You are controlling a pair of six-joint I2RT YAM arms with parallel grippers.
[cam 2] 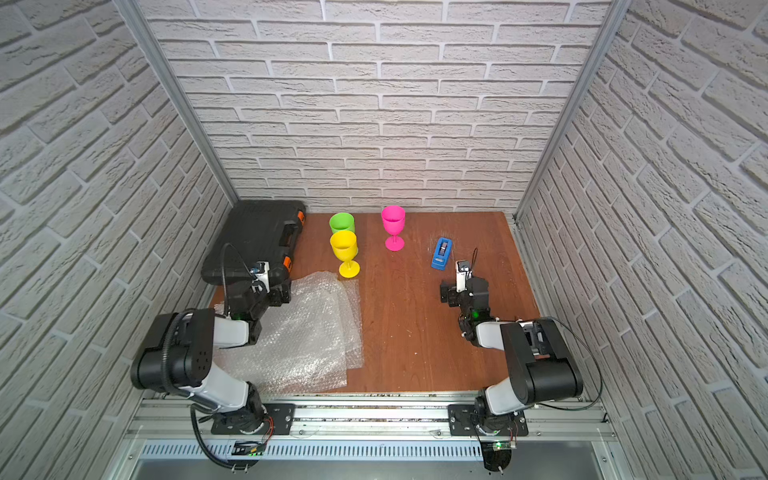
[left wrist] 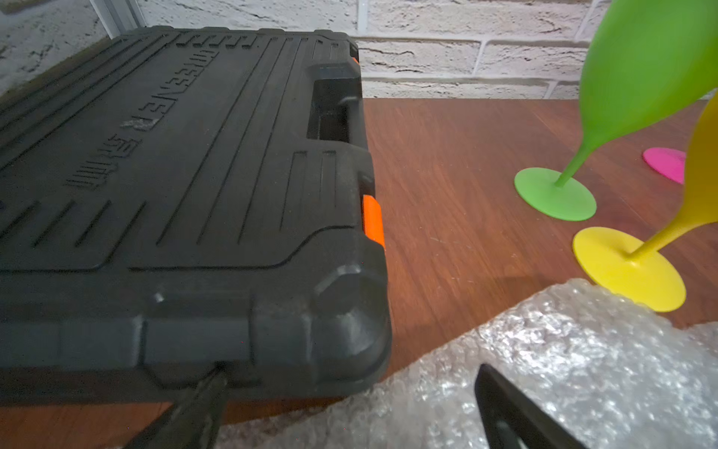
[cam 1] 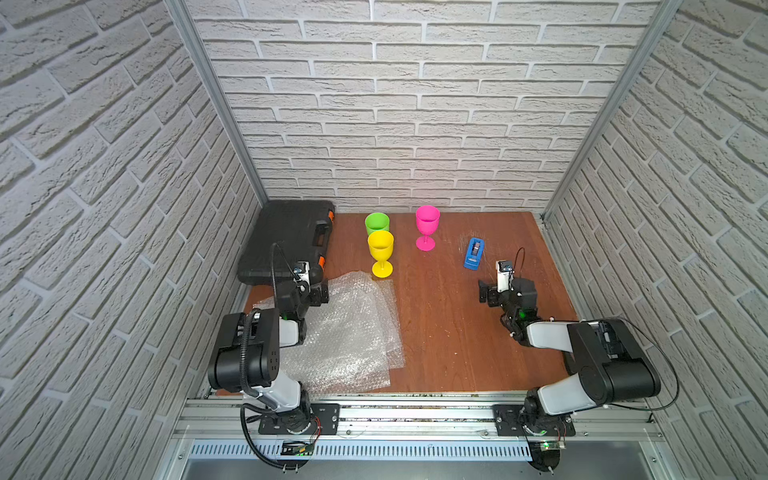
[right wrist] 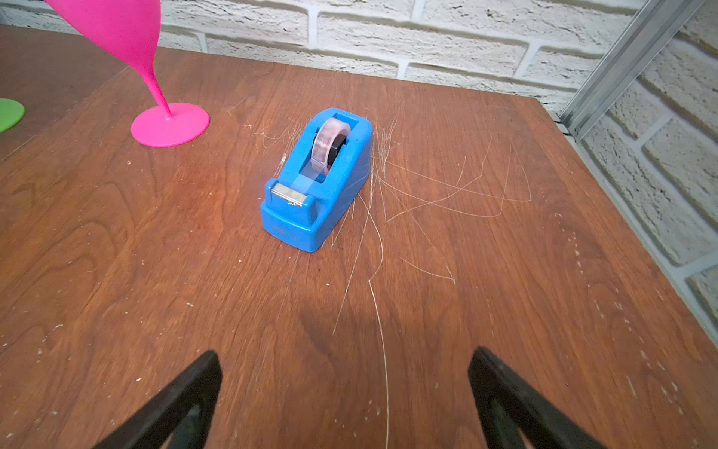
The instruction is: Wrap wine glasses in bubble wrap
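Three wine glasses stand upright at the back middle of the table: a green glass (cam 1: 377,223), a yellow glass (cam 1: 381,249) in front of it, and a pink glass (cam 1: 427,222) to their right. Sheets of clear bubble wrap (cam 1: 349,336) lie flat at the front left, with the yellow base (left wrist: 628,268) close to their back edge. Over the wrap's left part hovers my left gripper, open and empty. A blue tape dispenser (right wrist: 318,179) rests at the right. My right gripper is open above bare wood in front of it, nothing between its fingers.
A black case (cam 1: 286,240) with orange latches fills the back left corner, just ahead of my left gripper. White brick walls (cam 2: 384,120) close off the back and sides. The middle and front right of the wooden table (cam 1: 436,336) are clear.
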